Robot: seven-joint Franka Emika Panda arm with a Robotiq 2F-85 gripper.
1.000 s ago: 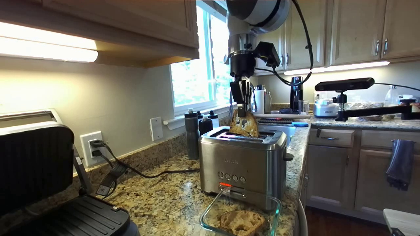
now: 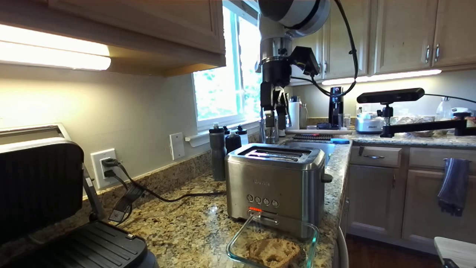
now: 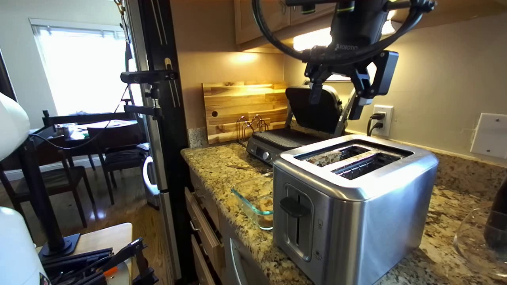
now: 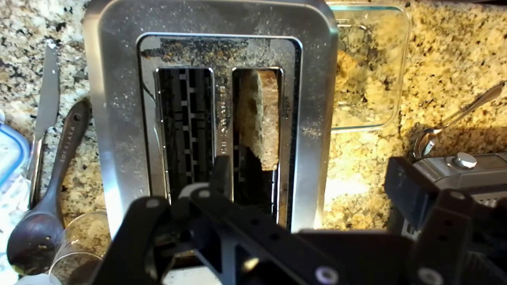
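Observation:
A slice of bread (image 4: 269, 118) rests in one slot of the steel toaster (image 2: 272, 187). In exterior view 2 the slice's top edge (image 3: 325, 157) shows low in the slot on the glass dish's side. The other slot looks empty. Above the toaster hangs my gripper (image 3: 335, 105), open, its fingers wide apart with nothing between them and clear of the bread. In front of the toaster, the glass dish (image 2: 315, 245) holds another piece of bread (image 2: 274, 252). The toaster's lever (image 3: 294, 207) sits toward the upper part of its track.
An open grill (image 2: 102, 241) stands past the dish. Bottles (image 2: 217, 152) stand behind the toaster by the wall. A spoon (image 4: 468, 109), a knife (image 4: 47, 95) and a dark ladle (image 4: 35, 242) lie on the counter. The toaster cord (image 2: 178, 196) runs to the outlet.
One second ago my gripper held the slice upright, partly in the slot. Now the slice is down inside the toaster, and my gripper has opened and risen slightly.

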